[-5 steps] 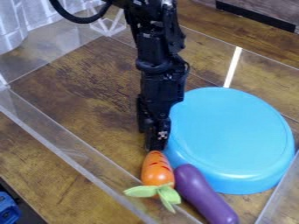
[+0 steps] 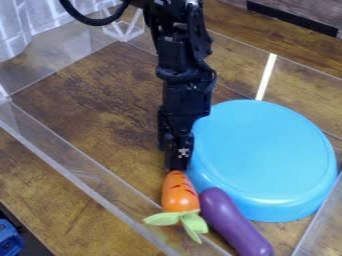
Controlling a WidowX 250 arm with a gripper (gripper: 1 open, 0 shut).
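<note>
The black gripper hangs low at the centre, its tip just above an orange toy carrot with pale green leaves, against the left edge of a blue round object. Whether the gripper is open or shut, and whether it touches the carrot, is hard to tell. A purple toy eggplant lies right of the carrot, below the blue object.
Clear plastic walls bound the wooden surface. The wooden area left of the arm is bare. A blue item sits at the bottom left corner.
</note>
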